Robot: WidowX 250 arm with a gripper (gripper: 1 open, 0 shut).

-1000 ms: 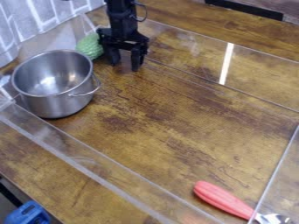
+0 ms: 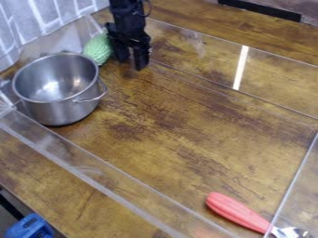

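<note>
The dark robot gripper (image 2: 128,51) is low at the back of the wooden table, beside a pale green vegetable-like object (image 2: 99,48) at upper left. Its fingers are dark and small in this view, so whether they are open, shut or holding anything is unclear. A large steel pot (image 2: 56,91) with a handle sits at the left, in front of the green object.
A red-handled utensil (image 2: 237,210) lies at the front right, its metal end partly out of frame. A blue object (image 2: 28,229) is at the bottom left corner. Clear plastic edging runs along the sides. The middle of the table is bare wood.
The gripper's outline has shifted and narrowed slightly at the back, near the green object. The pot and utensil have not moved.
</note>
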